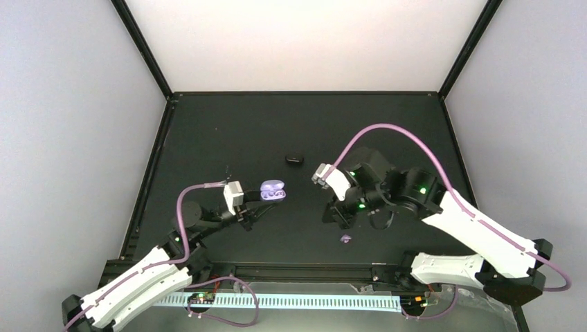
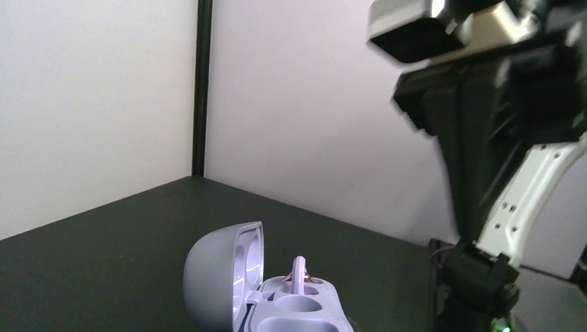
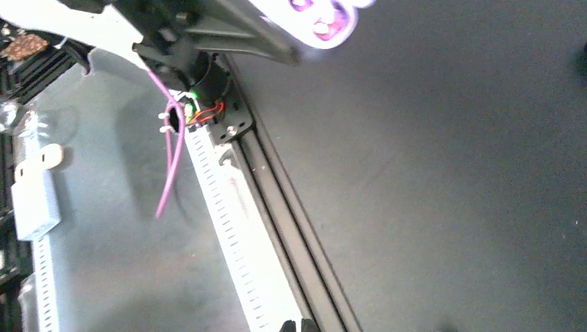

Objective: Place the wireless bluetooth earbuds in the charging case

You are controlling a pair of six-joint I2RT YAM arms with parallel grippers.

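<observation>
The lilac charging case (image 1: 273,194) is open, lid up, with my left gripper (image 1: 259,201) shut on it. In the left wrist view, the case (image 2: 297,324) shows its slots; a thin upright lilac piece (image 2: 299,275) with copper-coloured bits stands in the far one. Whether it is an earbud is unclear. To the right of the case is my right gripper (image 1: 337,220), shut, nothing visible between its fingertips in the right wrist view. A small lilac piece, apparently an earbud (image 1: 345,238), shows just in front of it; whether they touch I cannot tell.
A small black object (image 1: 294,160) lies on the dark table (image 1: 228,138) behind the case. The right arm (image 2: 484,117) looms close in the left wrist view. The back of the table is clear.
</observation>
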